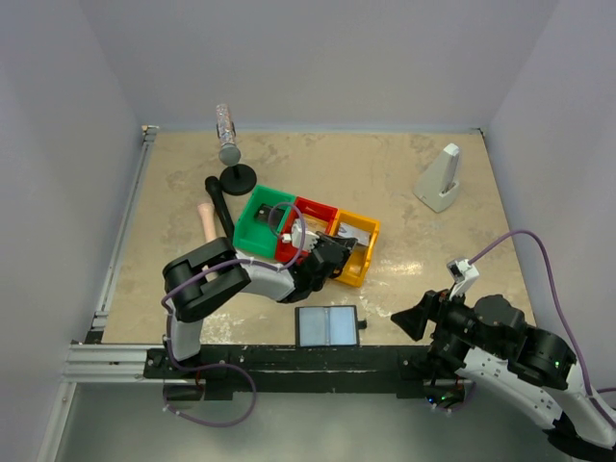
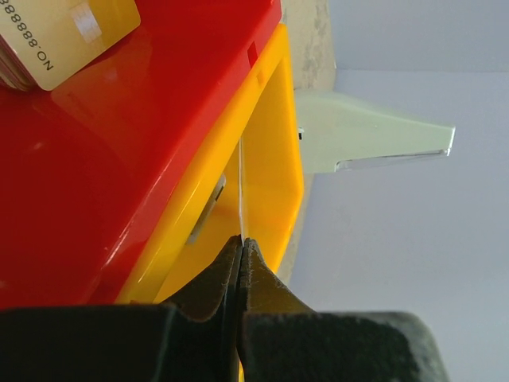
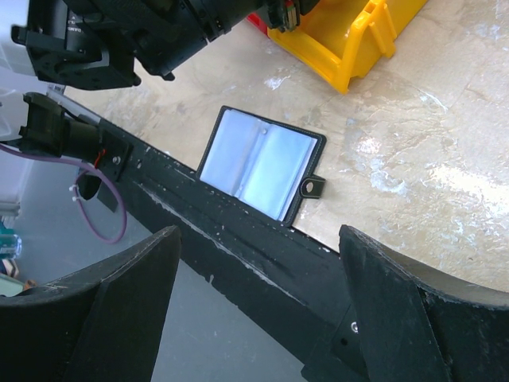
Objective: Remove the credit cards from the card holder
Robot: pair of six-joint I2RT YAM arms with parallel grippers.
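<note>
My left gripper is over the yellow bin [image 1: 352,277], its fingertips shut on a thin pale card [image 2: 241,187] seen edge-on. The card's lower end is hidden by the fingers. The black card holder [image 1: 328,326] lies unfolded near the table's front edge, two clear sleeves facing up; whether a card is inside cannot be told. Gold cards [image 2: 67,36] are stacked in the red bin [image 2: 103,159] beside the yellow one. To the right of the holder, my right gripper stands open and empty, fingers wide apart.
A green bin [image 1: 252,236] adjoins the red one on the left. Farther left are a black rod [image 1: 219,206] and a bottle on a round stand [image 1: 238,178]. A pale wedge-shaped object [image 1: 440,180] stands at the back right. Table right of the bins is clear.
</note>
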